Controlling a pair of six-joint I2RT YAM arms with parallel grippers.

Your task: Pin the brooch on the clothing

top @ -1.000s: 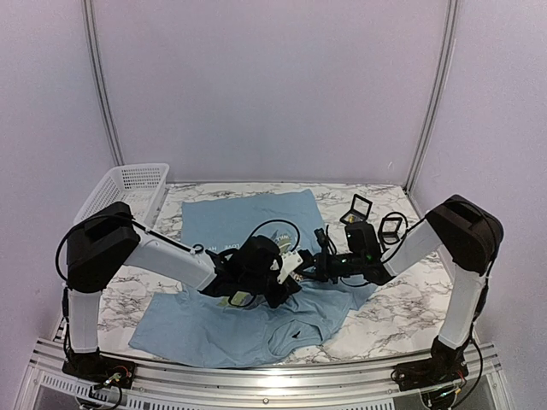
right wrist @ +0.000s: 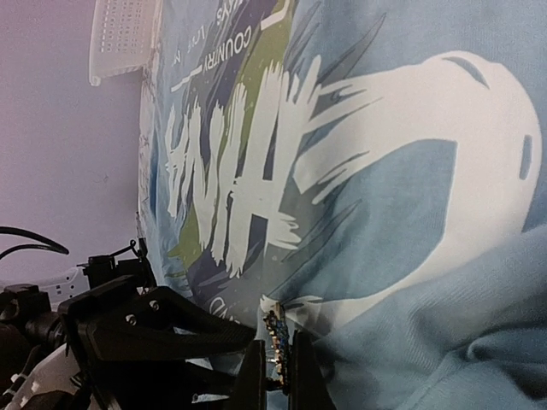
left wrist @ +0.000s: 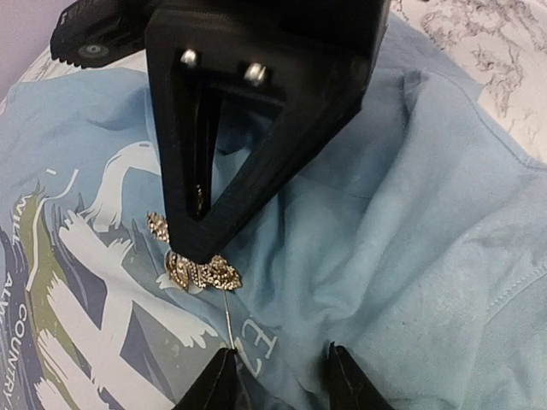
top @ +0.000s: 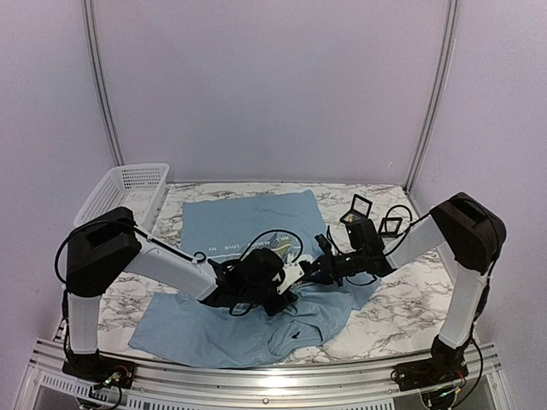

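A light blue printed T-shirt (top: 239, 213) lies spread on the table, bunched under both grippers. The sparkly gold brooch (left wrist: 201, 272) is at the print, its thin pin pointing down toward my left gripper, whose fingers stand apart low in the left wrist view. In the right wrist view the brooch (right wrist: 278, 342) sits at the fingertips of my right gripper, which is shut on it. In the top view both grippers meet over the middle-right of the shirt; the contact itself is hidden there.
A white basket (top: 128, 188) stands at the back left. Two small dark open boxes (top: 359, 207) are at the right behind the right arm. Bare marble shows at the front right and left edges.
My left gripper and arm have shifted slightly toward the front over the last second. The right arm has moved very little.
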